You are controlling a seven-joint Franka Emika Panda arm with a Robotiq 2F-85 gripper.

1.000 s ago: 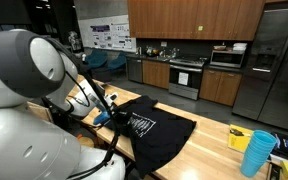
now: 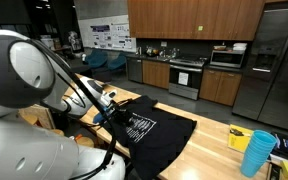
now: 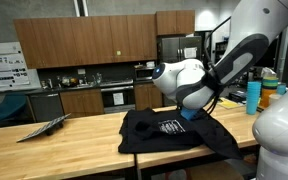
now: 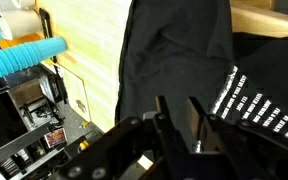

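Note:
A black cloth [image 2: 169,135] lies spread over the wooden table, wrinkled at its edges. White stripes cross part of its surface [image 4: 254,100], seen at the right of the wrist view. My gripper is over the cloth, its two dark fingertips apart and no object visible between them. Exterior view 1 has the gripper [image 2: 127,117] low near the left part of the cloth. From the other side, the arm blocks much of the gripper, and contact with the cloth cannot be made out.
A stack of blue cups [image 2: 258,153] stands at the table's right end, beside a yellow item [image 2: 240,137] and other clutter. Bare wood [image 3: 54,140] stretches across the table's other end. Kitchen cabinets and a fridge stand well behind.
Compared with one second ago, my arm has risen slightly in exterior view 1. It is almost where it was about a second ago, and the cloth looks the same.

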